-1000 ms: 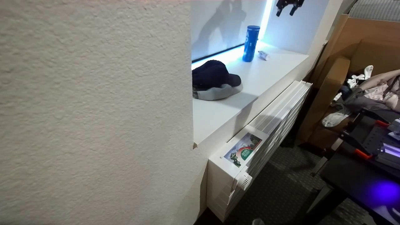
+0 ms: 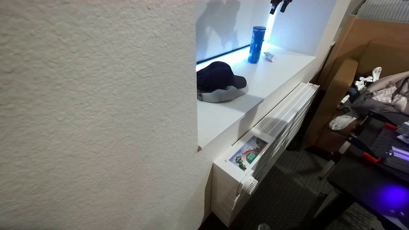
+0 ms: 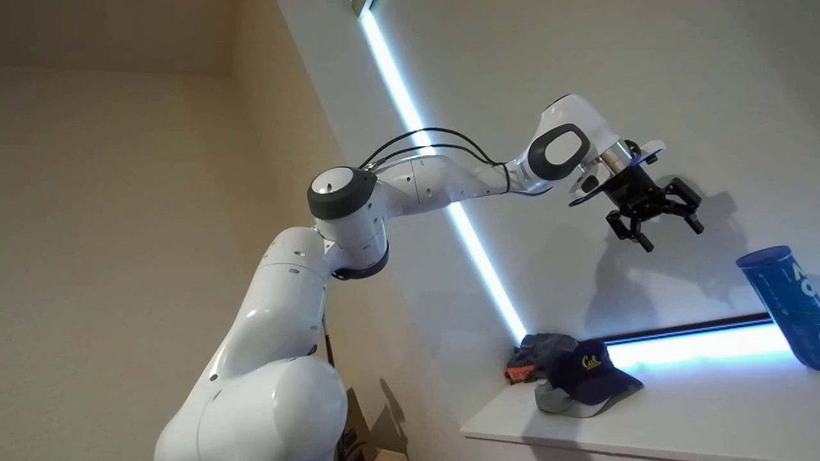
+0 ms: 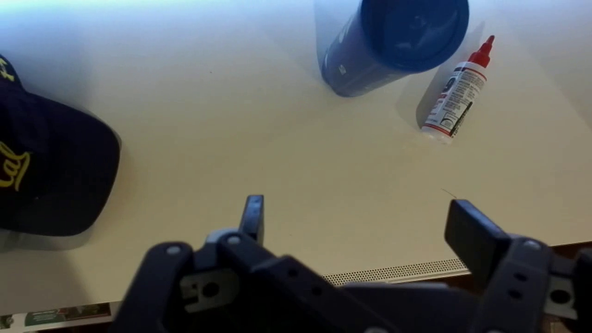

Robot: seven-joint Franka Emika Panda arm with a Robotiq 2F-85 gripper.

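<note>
My gripper (image 3: 670, 237) stands open above the white sill, its fingers spread wide with only bare surface seen between them in the wrist view. Upright on the sill is a blue cylindrical can (image 2: 256, 44), which the wrist view shows from above near the top. Beside the can lies a small white bottle (image 4: 456, 102) with a red nozzle. A dark navy cap (image 3: 590, 371) with yellow "Cal" lettering rests on a grey one at the other end. Clear space separates my fingers from all of these.
The white sill (image 4: 222, 150) is bare between the cap and the can. A light strip (image 3: 492, 269) runs up the wall. Below the sill sits a radiator (image 2: 285, 115), and a dark table (image 2: 360, 187) stands across from it.
In exterior view 1 my gripper has shifted left and slightly up, closer to above the blue can. Its shadow on the wall moved left too. Objects on the sill have stayed put.
</note>
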